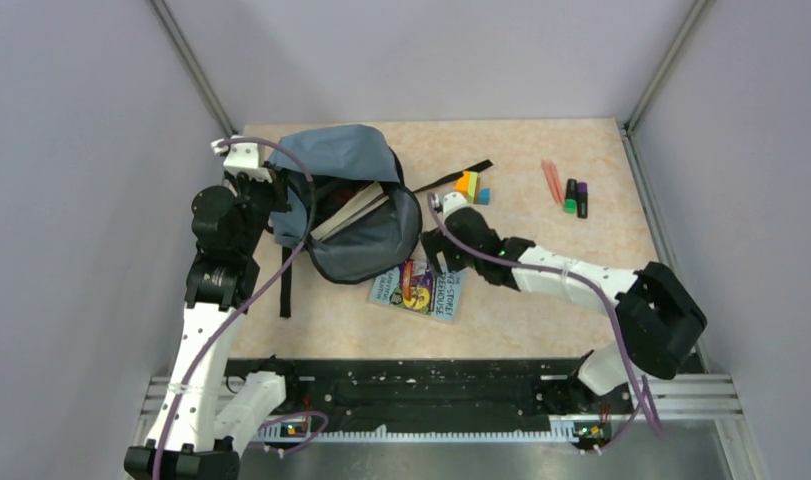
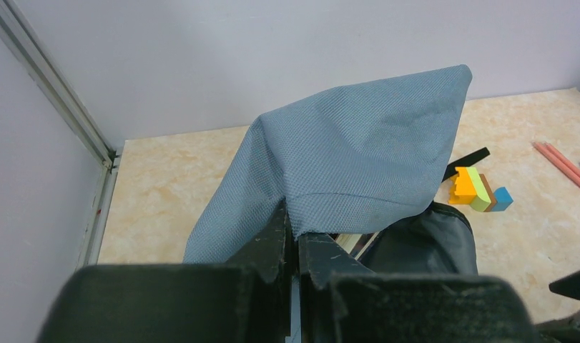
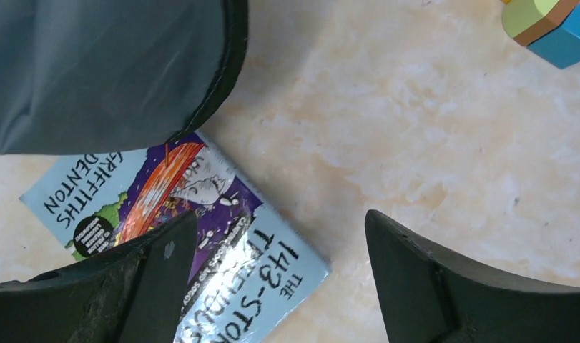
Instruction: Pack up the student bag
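The grey-blue bag (image 1: 366,245) sits open at the upper left of the table, pale flat items inside. My left gripper is shut on its fabric flap (image 2: 365,143), holding it up. My right gripper stands open over the table beside the bag, above a light-blue picture book (image 1: 436,295) that lies partly under the bag's front edge, with nothing seen held between its fingers.
Coloured blocks (image 1: 466,185) lie right of the bag near a black strap. Pink sticks (image 1: 552,182) and several markers (image 1: 582,200) lie at the back right. The table's right half (image 1: 571,240) is mostly clear.
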